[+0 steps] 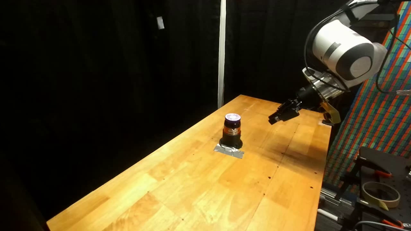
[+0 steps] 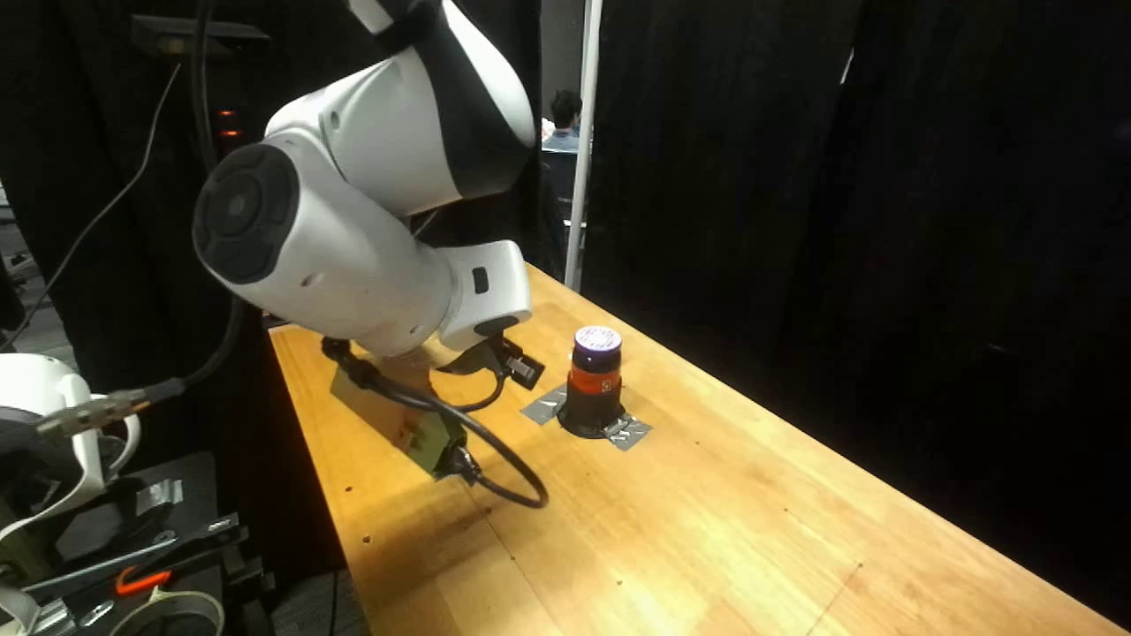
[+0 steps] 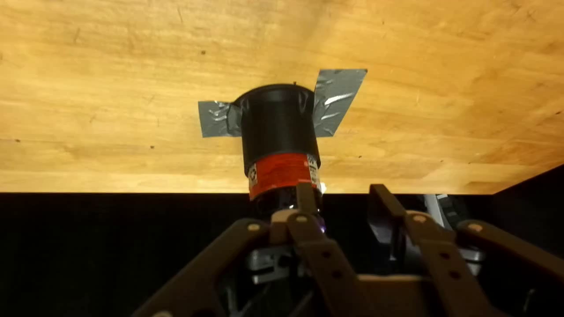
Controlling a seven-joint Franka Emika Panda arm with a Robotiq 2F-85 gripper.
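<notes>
A dark jar with an orange-red label and a pale printed lid stands upright in a black holder. Grey tape fixes the holder to the wooden table. My gripper is up and to the right of the jar in the first exterior view, clear of it and above the table. In the wrist view the two fingers are apart, and nothing shows between them. The left finger overlaps the jar's top in that view. The arm leaves the fingertips in sight in the second exterior view.
The wooden table is bare around the holder. Black curtain hangs along its far side. A side cart with a tape roll and clamps stands beyond the table's edge. A loop of cable hangs off the wrist.
</notes>
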